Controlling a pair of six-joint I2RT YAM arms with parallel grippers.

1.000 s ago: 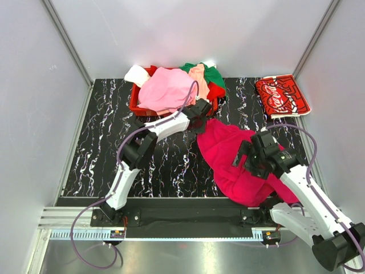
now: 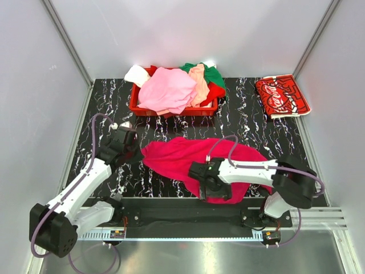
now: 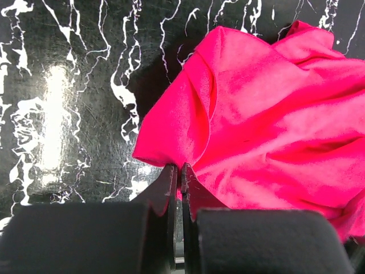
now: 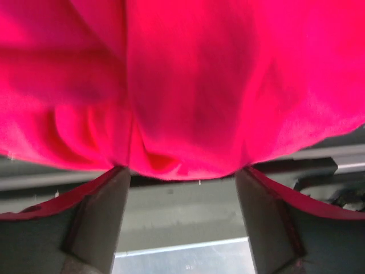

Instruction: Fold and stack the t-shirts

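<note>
A crumpled pink-red t-shirt (image 2: pixel 177 154) stretches across the black marbled table. At its left end, my left gripper is shut on a corner of the shirt (image 3: pixel 268 114). My right gripper hangs low over the shirt's near part by the table's front edge, fingers apart on either side of a blurred fold (image 4: pixel 188 114). Whether cloth touches those fingers is unclear.
A red bin (image 2: pixel 134 98) at the back holds pink, peach, white, green and red clothes. A red folded Coca-Cola item (image 2: pixel 282 96) lies at the back right. The table's left part is bare.
My left gripper has moved left and toward the front, dragging the shirt's end along. My right gripper has moved left and down toward the front edge.
</note>
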